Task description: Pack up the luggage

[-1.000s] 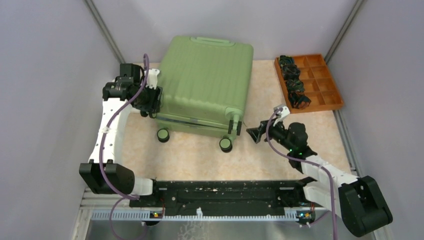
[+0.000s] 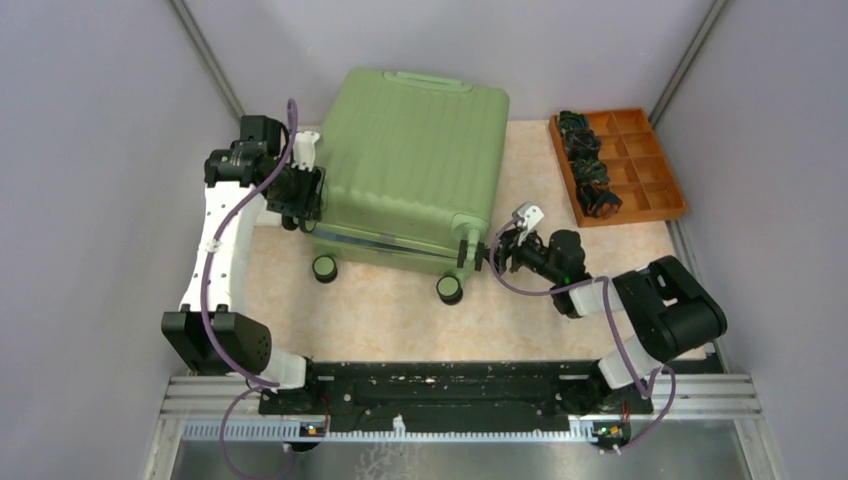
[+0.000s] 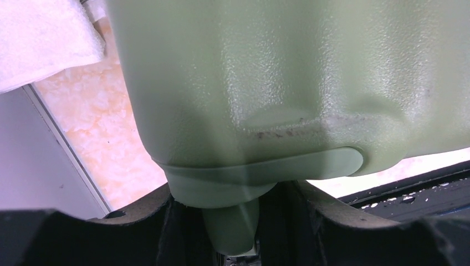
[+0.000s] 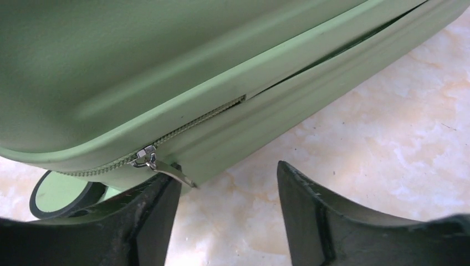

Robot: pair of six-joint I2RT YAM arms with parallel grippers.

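The green suitcase (image 2: 410, 160) lies closed on the table, a narrow gap along its zipper seam. My left gripper (image 2: 305, 205) is shut on its left corner; in the left wrist view the corner's green wheel mount fills the space between the fingers. My right gripper (image 2: 495, 255) is at the suitcase's near right corner, part open; in the right wrist view a metal zipper pull (image 4: 172, 170) lies by its left finger, with zipper teeth along the seam.
A wooden compartment tray (image 2: 635, 165) with dark items stands at the back right. A white towel (image 3: 39, 39) lies left of the suitcase. The table's front strip is clear.
My right gripper has moved left and up in the top view to the suitcase corner. My left gripper and the suitcase shifted only slightly.
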